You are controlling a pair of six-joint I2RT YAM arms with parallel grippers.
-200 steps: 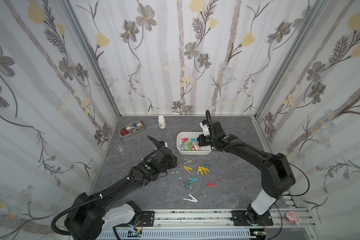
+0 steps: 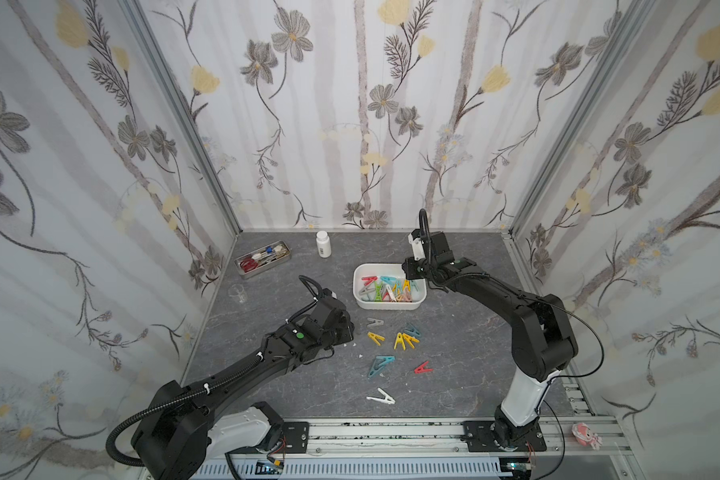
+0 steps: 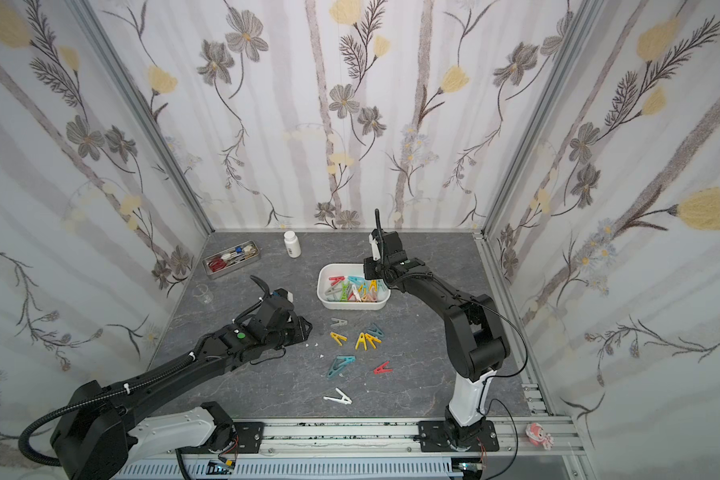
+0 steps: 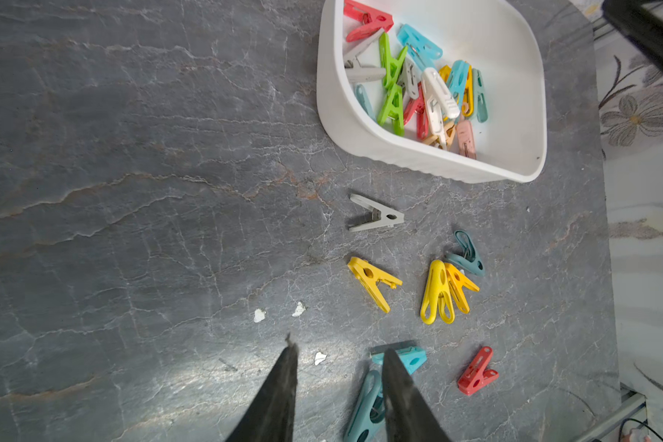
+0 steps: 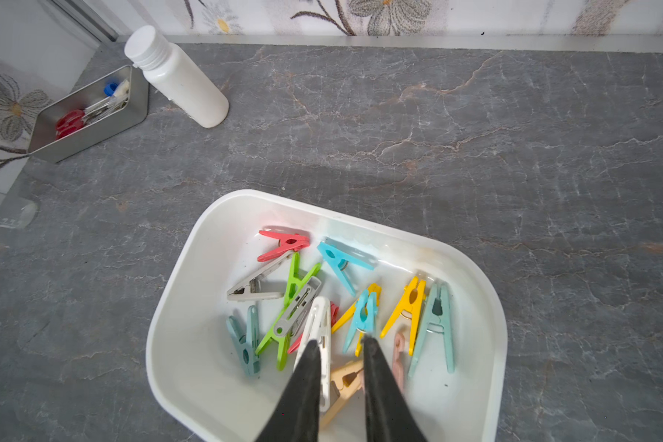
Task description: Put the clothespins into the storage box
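Several coloured clothespins lie in the white storage box [image 5: 176, 324], among them a white one [image 5: 316, 316] and a light orange one [image 5: 344, 377]. Above the box is my right gripper, its fingers apart and no pin held between them. My left gripper stands open and empty over the table, left of the loose pins. Those on the table are a grey pin [image 4: 379, 215], a yellow pin [image 4: 374, 280], two touching yellow pins [image 4: 437, 287], a dark teal pin [image 4: 470, 258], blue-teal pins [image 4: 368, 405], a red pin [image 4: 477, 372] and a white clothespin [image 2: 382, 396].
A white bottle [image 5: 188, 84] and a metal tray [image 5: 129, 110] with small tools stand at the back left. A clear cup [image 2: 238, 293] is near the left edge. White specks [image 4: 299, 309] dot the table. The table behind the box is free.
My right gripper has moved toward the back right over the box, baring more of the pins inside. The left arm has shifted only slightly. The loose pins have stayed put.
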